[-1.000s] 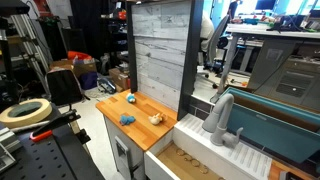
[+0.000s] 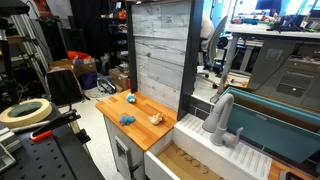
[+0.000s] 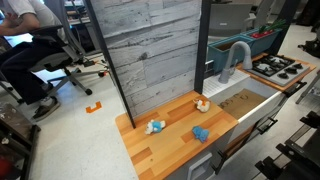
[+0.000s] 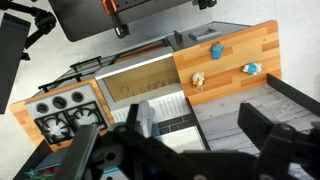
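Note:
My gripper shows as dark fingers at the bottom of the wrist view. They stand apart and open, with no object held between them, high above a toy kitchen. On its wooden counter [image 3: 180,152] lie three small toys, apart from one another. One is a blue toy [image 3: 200,133] near the front edge. A white and orange toy [image 3: 202,105] sits close to the sink, and a blue and white toy [image 3: 155,126] lies toward the outer end. The white sink basin [image 2: 162,165] holds several small round items, with a grey faucet [image 2: 218,115] behind it.
A stove top with knobs [image 4: 70,115] lies beyond the sink. A grey wood-pattern panel [image 3: 155,60] rises behind the counter. Behind the faucet runs a teal bin [image 2: 265,125]. A roll of tape [image 2: 25,112] lies on the dark table at left.

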